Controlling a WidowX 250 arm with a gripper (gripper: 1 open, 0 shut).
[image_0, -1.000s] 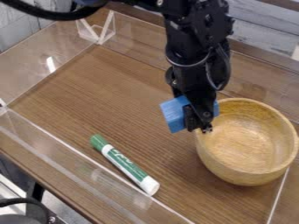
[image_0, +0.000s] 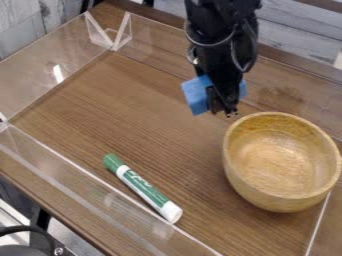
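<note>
My black gripper (image_0: 206, 80) hangs over the upper middle of the wooden tray, shut on a blue block (image_0: 197, 97), which is tilted and partly hidden by the fingers. Below and to the right is a tan oval bowl (image_0: 278, 188), empty. A white and green tube (image_0: 142, 188) lies diagonally at the lower left.
The tray's clear walls (image_0: 38, 160) edge the wooden floor, with a white bracket at the top left. The left and middle of the floor are otherwise clear. Black cable shows at the bottom left corner.
My gripper has moved up and back, away from the bowl, with the blue block still in it. The bowl and tube have not moved.
</note>
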